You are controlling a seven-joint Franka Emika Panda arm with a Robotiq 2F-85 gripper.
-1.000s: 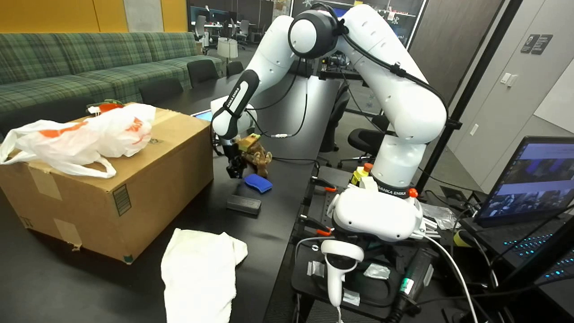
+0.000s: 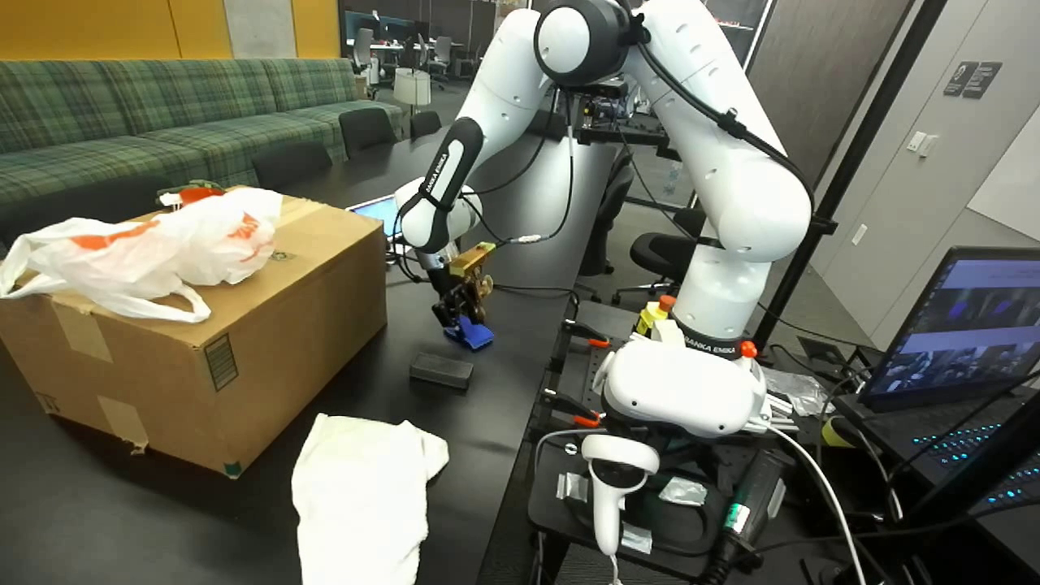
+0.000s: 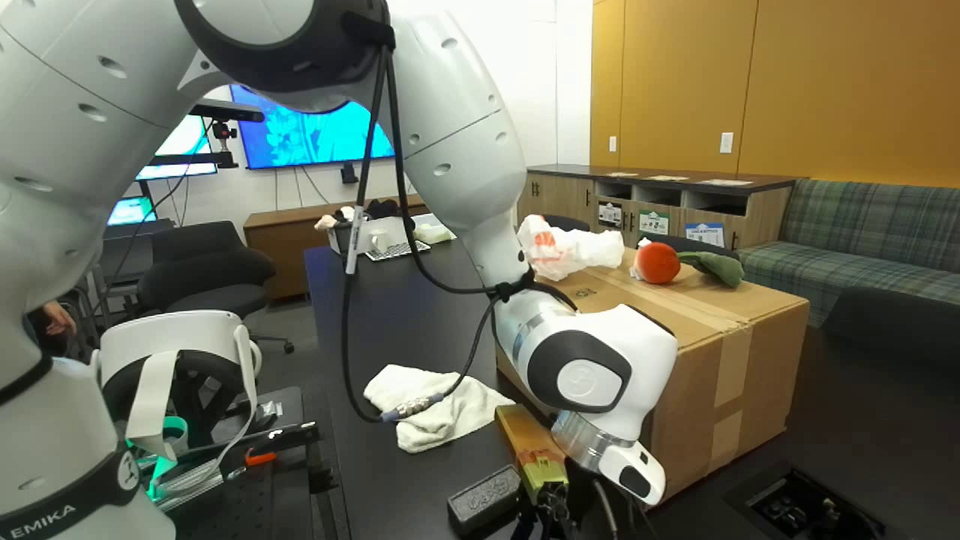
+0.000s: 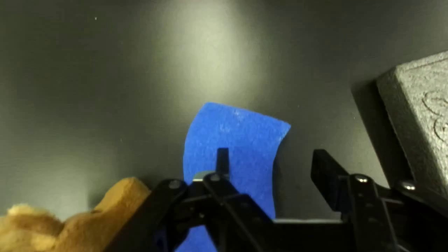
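Observation:
A blue sponge-like piece [image 4: 235,138] with curved sides lies flat on the dark table, partly hidden under my gripper in the wrist view. The gripper's fingers stand part open, one black finger [image 4: 223,161] over the blue piece and the other beyond its right side, over bare table. Whether either finger touches it I cannot tell. In exterior view 1 the gripper [image 2: 455,317] is low over the far end of the blue piece [image 2: 474,333]. Exterior view 2 hides the blue piece behind the arm.
A dark grey eraser-like block [image 2: 441,370] lies close by. Brown plush [image 4: 121,197] sits at the wrist view's lower left. A white cloth [image 2: 366,497] and a large cardboard box [image 2: 302,322] with a plastic bag [image 2: 166,249] on it take up the near table.
The arm has shifted right in exterior view 1, bringing the gripper from left of the blue piece to over it. The brown plush now shows less behind the gripper. The blue piece looks unmoved.

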